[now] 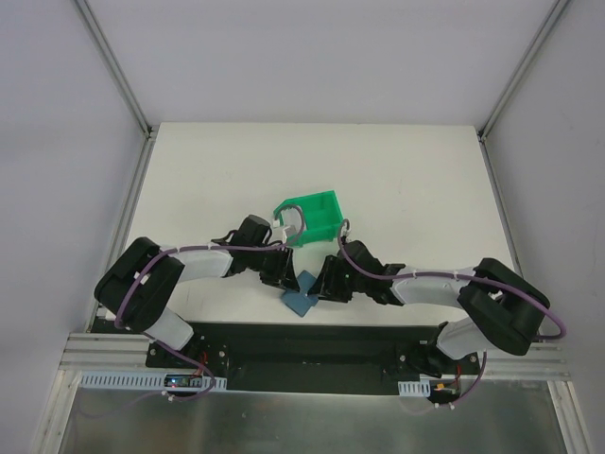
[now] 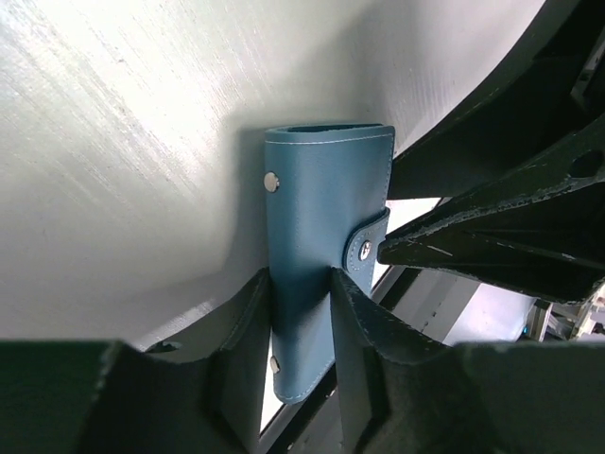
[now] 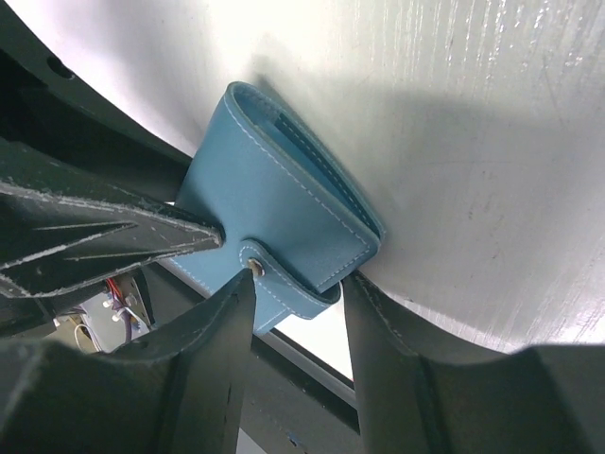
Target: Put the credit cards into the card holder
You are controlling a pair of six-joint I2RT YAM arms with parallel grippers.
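A blue-grey card holder (image 1: 298, 303) with a snapped strap lies at the table's front edge. My left gripper has its fingers astride the holder's spine side, the holder filling the gap. On the other side, the fingers of my right gripper straddle the strap end, with a visible gap between them. Whether either is pinching the leather is unclear. The holder's mouth (image 3: 317, 156) shows a narrow opening in the right wrist view. Pale, card-like pieces (image 1: 291, 220) lie in the left of the green tray (image 1: 324, 216).
Behind the grippers stands the green tray, close to the left gripper's cable loop. The table (image 1: 406, 180) is bare at the back and right. Its front edge drops to a dark strip just beyond the holder.
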